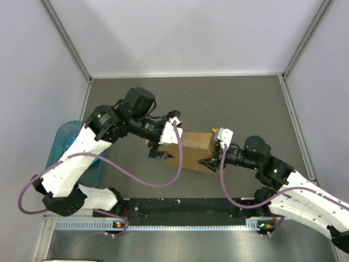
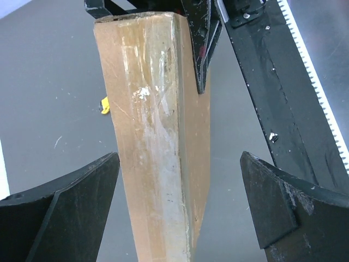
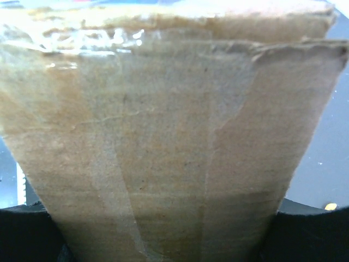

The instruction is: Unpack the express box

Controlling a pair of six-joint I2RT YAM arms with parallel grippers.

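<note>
A brown cardboard box (image 1: 195, 153) with clear tape along its narrow top face (image 2: 146, 117) is held at its right end by my right gripper (image 1: 211, 154), shut on it. In the right wrist view the box's end (image 3: 163, 142) fills most of the picture, with that gripper's dark fingers (image 3: 27, 232) on both sides of it. My left gripper (image 1: 168, 137) stands open at the box's left end. Seen from the left wrist, the box lies between its wide-spread fingers (image 2: 71, 213), with gaps on both sides. The tape shows no clear cut.
A small yellow tool (image 2: 104, 106) lies on the grey table behind the box. At the left wall stands a teal bin (image 1: 61, 143) with something blue inside, partly behind my left arm. The table's back part is clear.
</note>
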